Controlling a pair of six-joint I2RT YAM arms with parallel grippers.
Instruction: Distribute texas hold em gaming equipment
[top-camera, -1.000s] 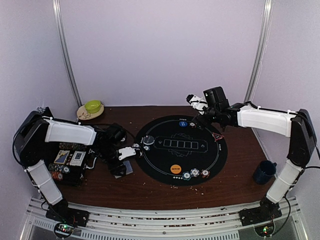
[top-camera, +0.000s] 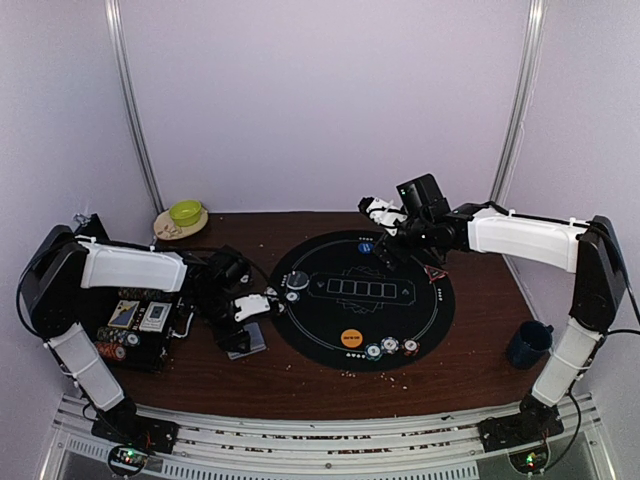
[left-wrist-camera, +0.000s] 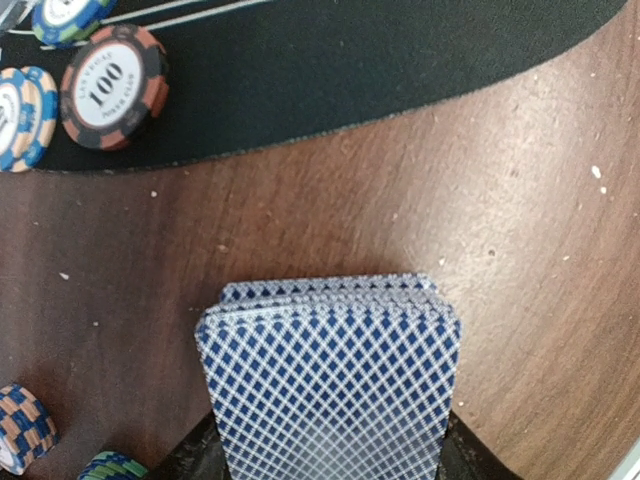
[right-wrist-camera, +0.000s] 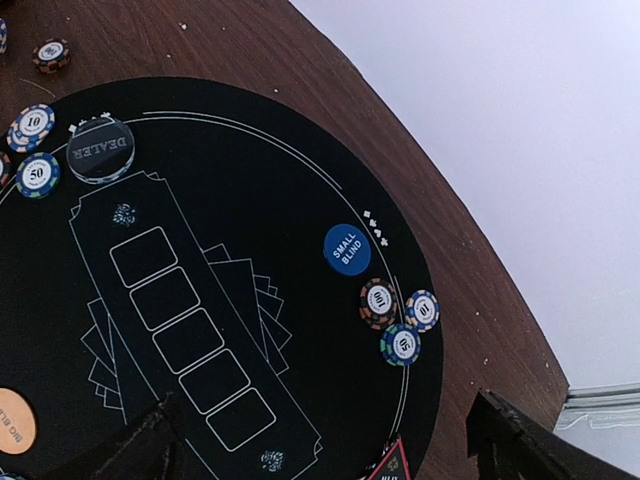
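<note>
A deck of blue-and-white checked cards (left-wrist-camera: 330, 380) fills the lower middle of the left wrist view, with my left gripper (top-camera: 235, 343) shut on it. Beyond it lies the round black poker mat (top-camera: 330, 260). On the mat rest a dealer button (right-wrist-camera: 100, 150), a blue small blind button (right-wrist-camera: 347, 250), an orange button (top-camera: 352, 338) and chips in three groups, one of them beside the small blind (right-wrist-camera: 378, 303). My right gripper is open above the mat, its fingers wide apart and empty. A red triangular piece (right-wrist-camera: 392, 462) shows between them at the bottom edge.
At the left stands a black case (top-camera: 135, 330) of chips and cards. Behind it are a plate (top-camera: 165, 230) and a green bowl (top-camera: 186, 212). A dark blue mug (top-camera: 529, 345) stands at the right. The table's front strip is mostly clear.
My right arm has moved a little to the left over the mat's far side. The left arm has shifted slightly left, the cards staying at its gripper.
</note>
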